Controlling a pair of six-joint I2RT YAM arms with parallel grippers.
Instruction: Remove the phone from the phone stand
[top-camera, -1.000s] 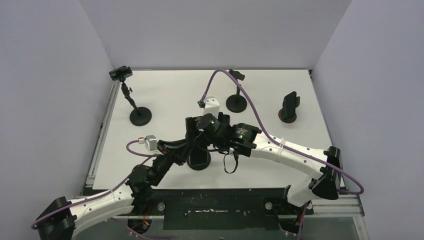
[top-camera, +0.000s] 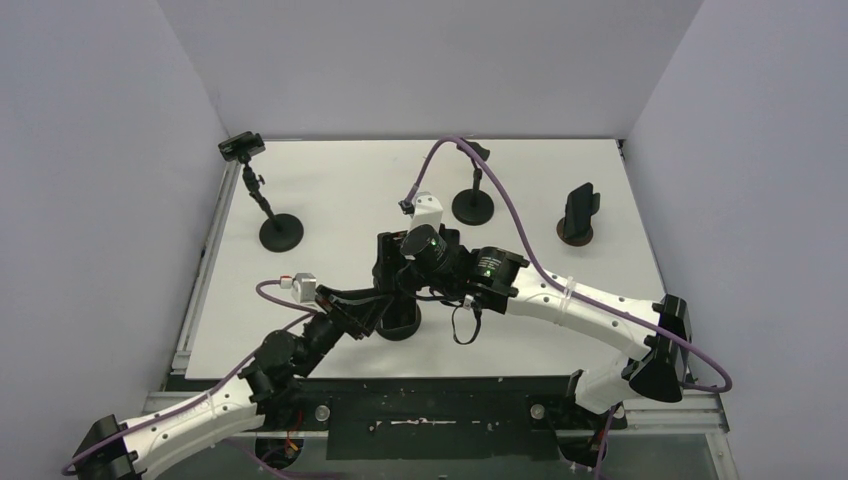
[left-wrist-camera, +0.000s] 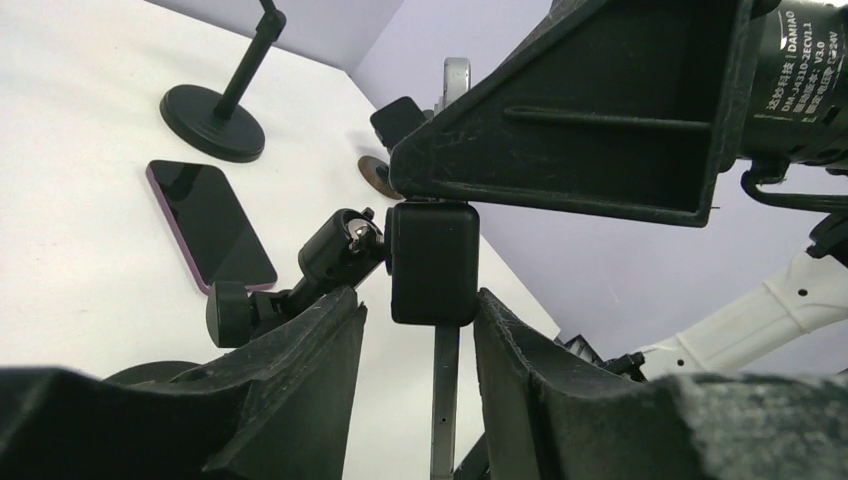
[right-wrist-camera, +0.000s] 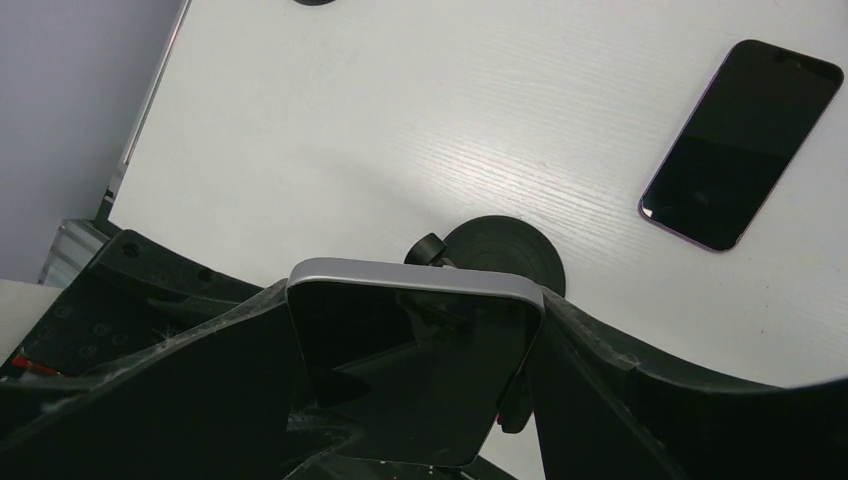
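In the right wrist view a silver-edged phone (right-wrist-camera: 415, 350) with a dark screen stands tilted. My right gripper is shut on it, one finger against each side edge. The round black base (right-wrist-camera: 505, 240) of the phone stand lies below and behind it. From the left wrist view the phone is a thin strip (left-wrist-camera: 445, 400), seen edge-on, with the stand's square black clamp block (left-wrist-camera: 435, 265) in front. My left gripper is open around the block, a gap showing on its left side. The arms largely hide the stand in the top view.
A purple-edged phone (right-wrist-camera: 740, 145) lies flat on the white table. Other stands are a tall one (top-camera: 281, 232) at left, one (top-camera: 473, 206) at the back and a short one (top-camera: 578, 215) at right. The left part of the table is clear except for the tall stand.
My left gripper moved slightly right and a little lower. The right arm has shifted very slightly to the right.
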